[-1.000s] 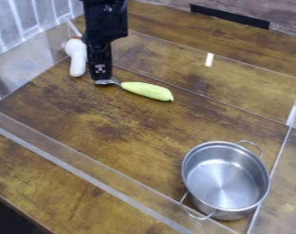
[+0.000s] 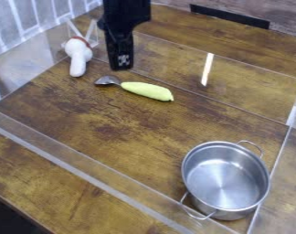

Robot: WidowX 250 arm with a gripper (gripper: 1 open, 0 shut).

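Observation:
The dark gripper (image 2: 119,57) hangs at the top centre, above the back of the clear-walled work area; it is blurred, and whether it is open or shut is unclear. Just left of it lies a white elongated object (image 2: 79,58). Below it lie a pale yellow-green corn-like item (image 2: 147,90) and a small dark spoon-like thing (image 2: 105,80). A steel pot (image 2: 224,179) with two handles stands at the front right.
Clear walls (image 2: 285,146) bound the wooden surface (image 2: 89,137). The middle and front left are bare. A narrow white strip (image 2: 206,69) shows at the back right.
The gripper has risen and moved right, away from the white object, which now shows more fully. The other objects look unmoved.

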